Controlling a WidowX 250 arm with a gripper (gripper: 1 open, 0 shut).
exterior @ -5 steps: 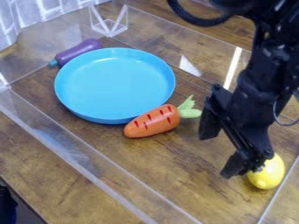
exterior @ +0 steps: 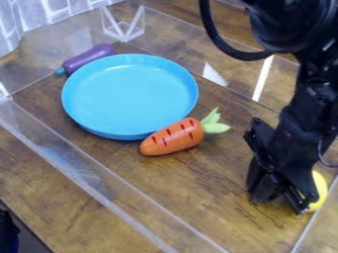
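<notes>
The black gripper (exterior: 264,183) is low over the wooden floor at the right, its fingers close together; whether anything sits between them is hidden. A yellow object (exterior: 315,190), mostly covered by the gripper, lies just behind it at the right edge. An orange toy carrot (exterior: 172,138) with pale green leaves lies left of the gripper, apart from it.
A blue plate (exterior: 129,91) fills the upper left, with a purple eggplant toy (exterior: 87,57) behind it. Clear acrylic walls surround the workspace. The lower middle of the floor is bare.
The gripper has moved down and rightward over the yellow object, hiding more of it, and its fingers have drawn together. The carrot, plate and eggplant are unmoved.
</notes>
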